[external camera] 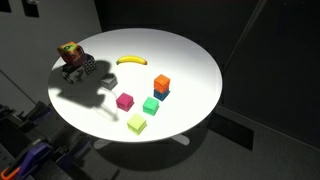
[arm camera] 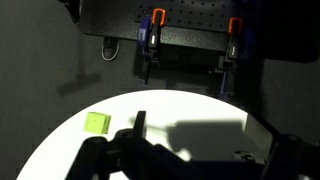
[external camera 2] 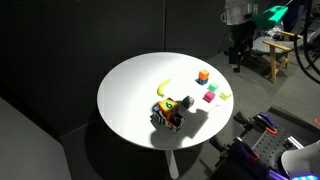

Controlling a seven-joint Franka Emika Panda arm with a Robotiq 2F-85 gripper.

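Two dark fingertips of my gripper (external camera: pixel 17 7) hang apart at the upper left edge in exterior view 1. In the wrist view its black fingers (arm camera: pixel 139 119) are spread wide, with only table and shadow between them. The round white table (external camera: pixel 195 70) holds a yellow banana (external camera: pixel 131 60), an orange cube (external camera: pixel 161 81) on a blue one (external camera: pixel 162 95), and separate magenta (external camera: pixel 125 102), green (external camera: pixel 151 105) and yellow-green (external camera: pixel 137 124) cubes. A grey block (external camera: pixel 109 82) lies left of these. The yellow-green cube (arm camera: pixel 97 122) shows left of my gripper in the wrist view.
A red, orange and green item (external camera 2: pixel 166 105) sits with dark patterned objects near one table edge; their exact shapes are unclear. The table's far right side is bare. A dark perforated mount (arm camera: pixel 200 14) with orange-trimmed clamps lies beyond the table edge.
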